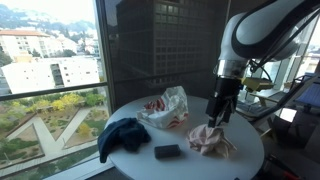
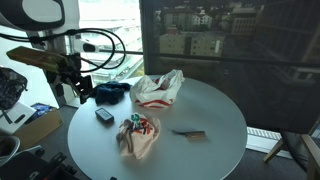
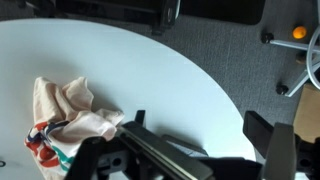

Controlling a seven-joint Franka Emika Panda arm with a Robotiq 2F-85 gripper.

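My gripper hangs above the table with its fingers (image 3: 264,130) spread apart, and nothing is held between them. A small dark grey box (image 1: 168,152) lies on the table; its grey edge (image 3: 184,145) shows in the gap between the fingers in the wrist view, farther down. A crumpled pink cloth (image 1: 211,141) with a red, blue and green patch (image 3: 42,140) lies apart from the box. A dark blue cloth (image 2: 112,92) and a white plastic bag (image 2: 158,90) with red print rest toward the window.
The round white table (image 2: 210,105) has bare room around a brown-and-dark tool (image 2: 190,134). Its edge (image 3: 225,95) curves close to my gripper in the wrist view. A window and dark screen stand behind the table.
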